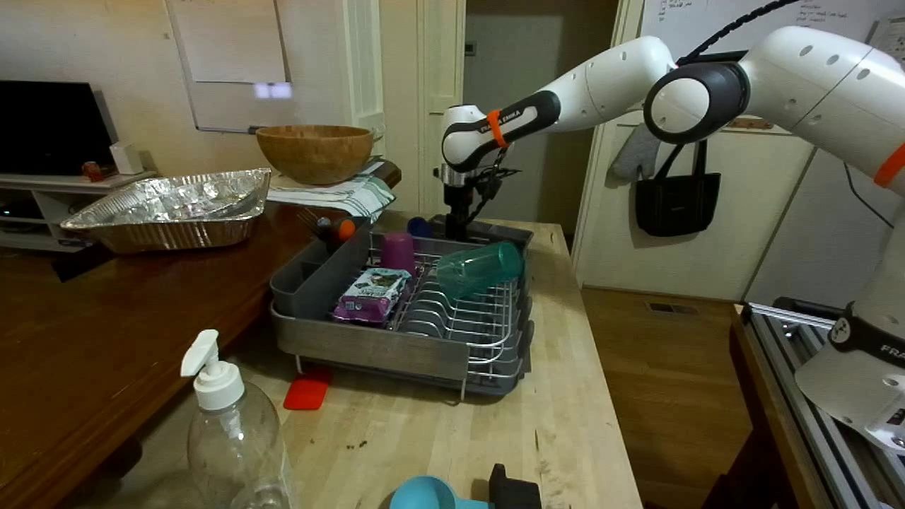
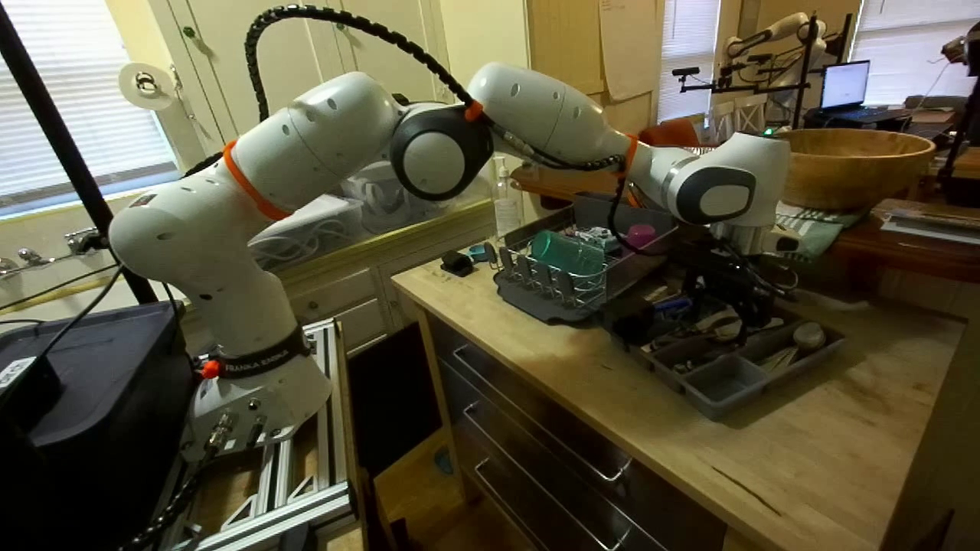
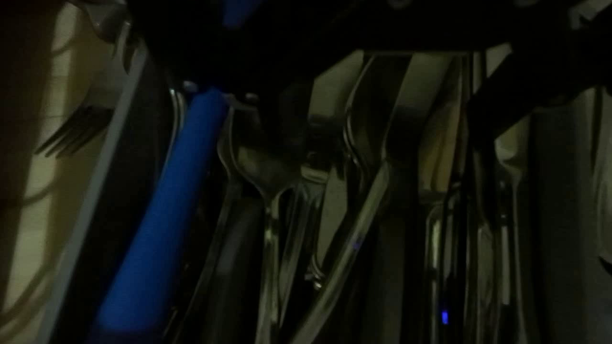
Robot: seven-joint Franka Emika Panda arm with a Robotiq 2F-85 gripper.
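My gripper (image 1: pixel 457 229) points down into the grey cutlery tray (image 2: pixel 723 405) at the far end of the counter. In the dim wrist view its dark fingers stand apart, open, above the cutlery, and I make out nothing held. A blue handle (image 3: pixel 163 223) lies along the tray's left wall in that view. To its right are a spoon (image 3: pixel 269 172) and several other metal utensils, close together and partly overlapping. The fingertips are hard to tell from the shadow, so whether they touch any utensil is unclear.
Beside the tray stands a dish rack (image 1: pixel 382 343) with a green cup (image 1: pixel 479 270), a purple cup (image 1: pixel 398 252) and a purple packet (image 1: pixel 371 295). A fork (image 3: pixel 86 117) shows outside the left tray wall. A wooden bowl (image 2: pixel 850 170) sits behind. The counter's near right in exterior view 2 is bare.
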